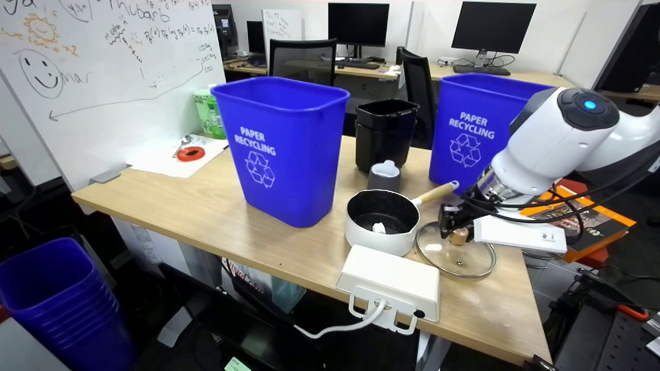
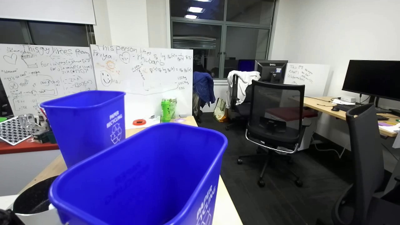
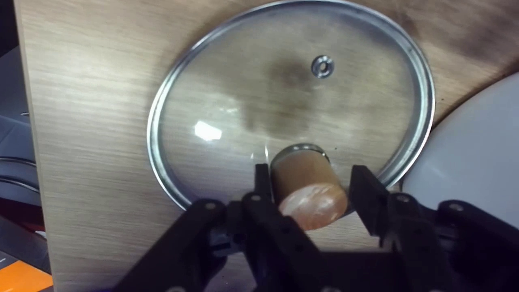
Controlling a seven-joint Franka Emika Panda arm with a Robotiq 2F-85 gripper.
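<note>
A glass lid [image 3: 219, 97] with a metal rim lies on the table, its wooden knob [image 3: 304, 177] pointing up. Around that knob stands my gripper, part open, one fingertip on either side. The left finger [image 3: 263, 182] is very close to the wood; a gap shows between the knob and the right finger. Whether the left one touches, I cannot tell. In exterior view 1 the lid [image 1: 473, 263] is just right of the white pot [image 1: 365, 235], which has a dark inside, a wooden handle [image 1: 436, 192] and a small white object [image 1: 379, 228] within.
Blue recycling bins stand left [image 1: 291, 161] and behind the arm [image 1: 461, 133]. A grey cup [image 1: 384, 179] and a black bin [image 1: 383, 139] are behind the pot. A white box [image 1: 390, 281] sits at the front edge. Bare table lies in front of the lid.
</note>
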